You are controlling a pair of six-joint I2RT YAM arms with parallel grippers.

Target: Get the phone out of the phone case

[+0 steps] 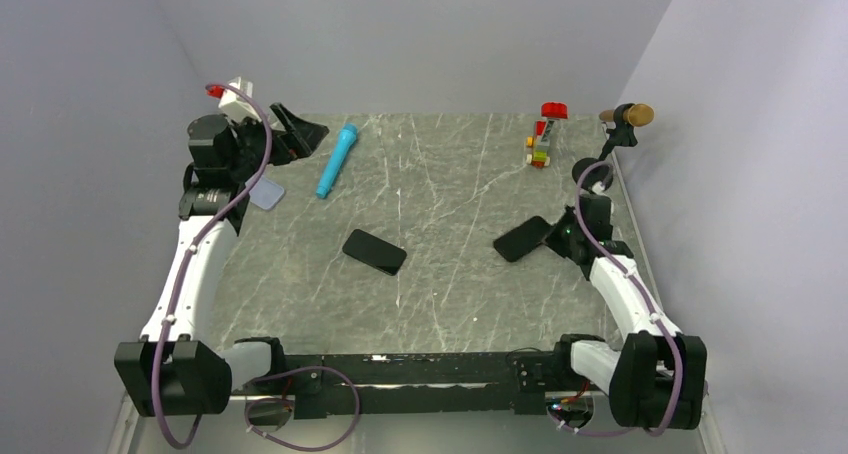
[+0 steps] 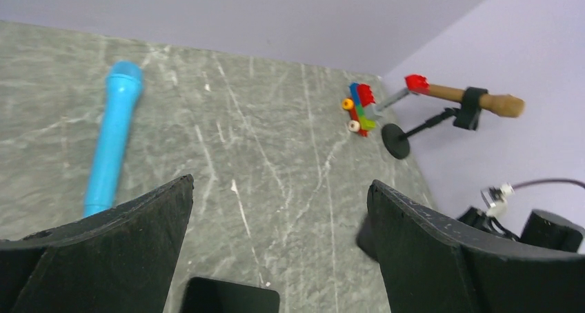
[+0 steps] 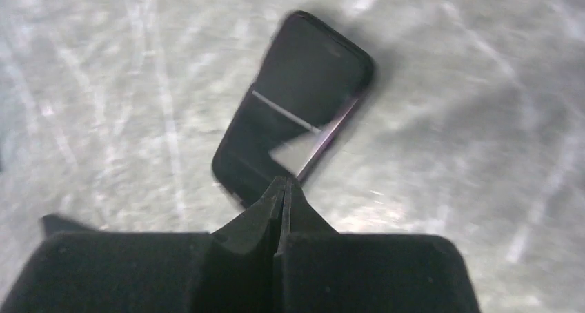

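Two dark phone-shaped slabs lie on the marble table. One (image 1: 374, 251) is left of centre, also partly seen at the bottom of the left wrist view. The other (image 1: 520, 238) (image 3: 303, 72) lies at the right, just ahead of my right gripper (image 1: 552, 236), which is shut with nothing visible between its fingers. I cannot tell from here which is cased. My left gripper (image 1: 305, 132) is raised at the back left, open and empty, its two fingers wide apart in the left wrist view.
A blue microphone (image 1: 336, 161), coloured toy blocks (image 1: 538, 149) and a black stand (image 1: 624, 126) with a wooden handle stand toward the back. A pale slab (image 1: 266, 193) lies at the left. The middle is clear.
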